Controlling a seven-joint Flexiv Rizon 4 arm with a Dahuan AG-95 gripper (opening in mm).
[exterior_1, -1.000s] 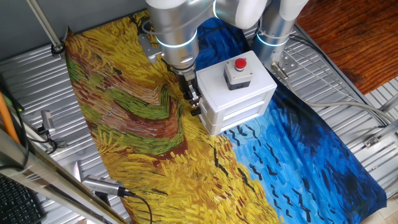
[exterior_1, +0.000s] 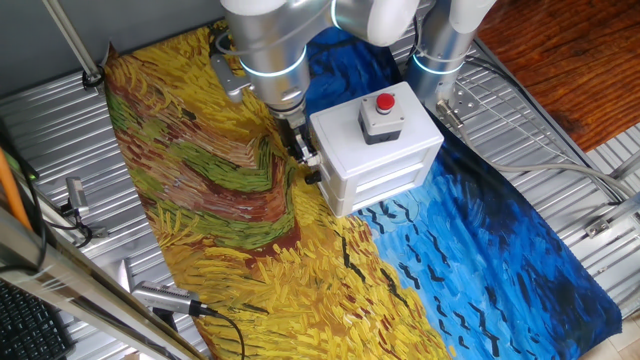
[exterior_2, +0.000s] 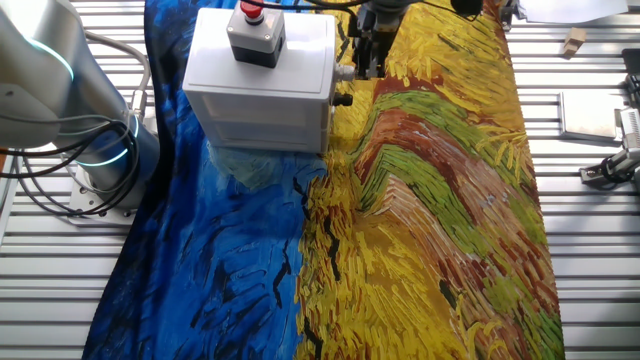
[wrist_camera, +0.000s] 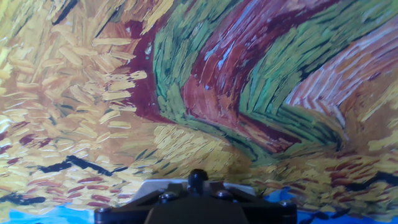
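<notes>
A white drawer box (exterior_1: 375, 150) stands on the painted cloth, with a light upper knob (exterior_2: 345, 73) and a black lower knob (exterior_2: 344, 100) on one side. My gripper (exterior_1: 305, 152) points down at that side, close against the upper knob. From the opposite side, the dark gripper (exterior_2: 368, 62) also appears right beside the knob. In the wrist view, the dark gripper parts and a round black piece (wrist_camera: 198, 178) sit at the bottom edge, in front of a pale strip of the box (wrist_camera: 155, 186). Whether the fingers are closed around the knob is hidden.
A grey box with a red emergency button (exterior_1: 385, 102) rests on top of the drawer box. The painted cloth (exterior_1: 290, 290) is bare in front. Along the left side are a metal post and a cabled camera (exterior_1: 165, 298).
My gripper and arm have shifted slightly left and up in exterior view 1. The near-left corner of the white box has moved slightly left too.
</notes>
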